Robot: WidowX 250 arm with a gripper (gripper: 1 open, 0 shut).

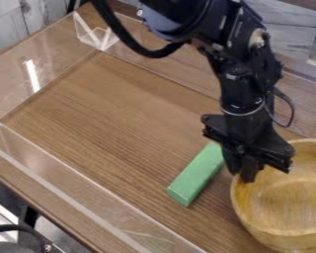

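My black gripper [244, 158] reaches down from the top of the view to the rim of a light wooden bowl [282, 204] at the lower right, and its fingertips are shut on that rim at its upper left part. A green rectangular block [197, 174] lies on the wooden table just left of the bowl. The inside of the bowl that shows looks empty; part of it is cut off by the frame's edge.
The wooden table [95, 109] is largely clear to the left. A clear plastic object [92, 32] stands at the back left. Pale edges border the table at the back and left.
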